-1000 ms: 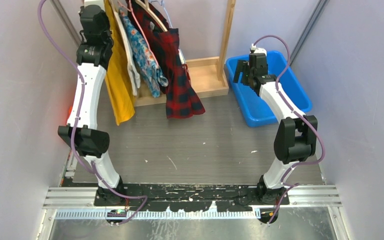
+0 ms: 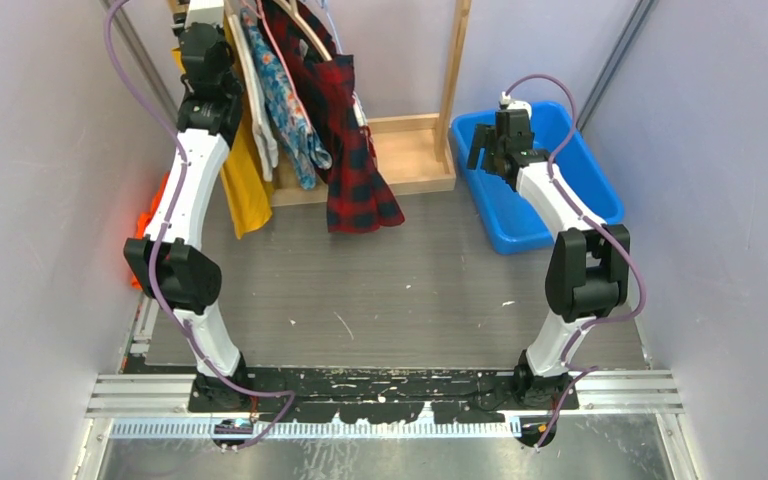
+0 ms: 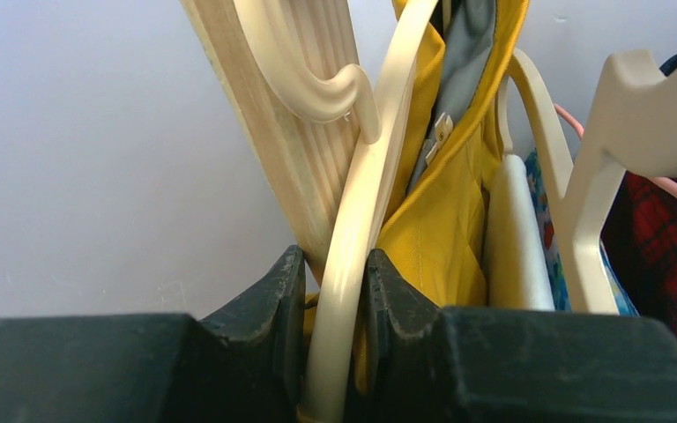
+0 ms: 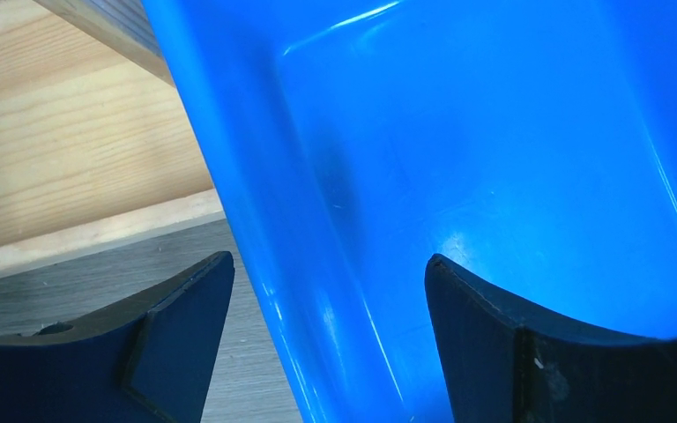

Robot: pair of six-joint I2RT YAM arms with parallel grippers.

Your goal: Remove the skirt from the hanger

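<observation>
A yellow garment (image 2: 245, 195) hangs at the rack's left end; in the left wrist view its yellow cloth (image 3: 432, 264) shows with a grey band and a metal clip beside a pale plastic hanger (image 3: 361, 185). My left gripper (image 2: 203, 40) is up at the rail, its fingertips (image 3: 392, 291) on either side of that hanger; whether they grip it firmly is hard to tell. My right gripper (image 2: 480, 145) stands open over the empty blue bin (image 4: 494, 132), nothing between its fingers.
White, floral and red-black plaid garments (image 2: 355, 190) hang to the right in the rack. The wooden rack base (image 2: 410, 160) borders the bin. The middle floor is clear.
My left arm has shifted slightly to the right along the rail, and the hanging garments have swayed a little. The right arm has moved down slightly.
</observation>
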